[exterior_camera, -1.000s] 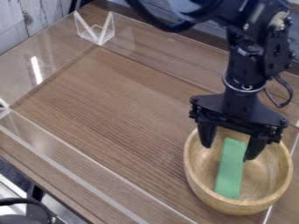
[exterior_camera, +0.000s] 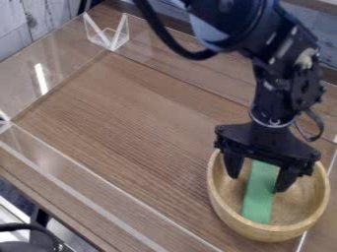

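A tan round bowl sits at the lower right of the table, with a long green block lying inside it. My black gripper hangs over the back part of the bowl, its two fingers spread apart on either side of the block's upper end, so it is open. Whether the fingertips touch the block is hard to tell.
The wooden table is clear to the left of the bowl. A clear plastic stand is at the back left. A black cable lies at the bottom left corner.
My gripper has shifted slightly down, lower over the block, compared with about a second ago. The bowl and block look unmoved.
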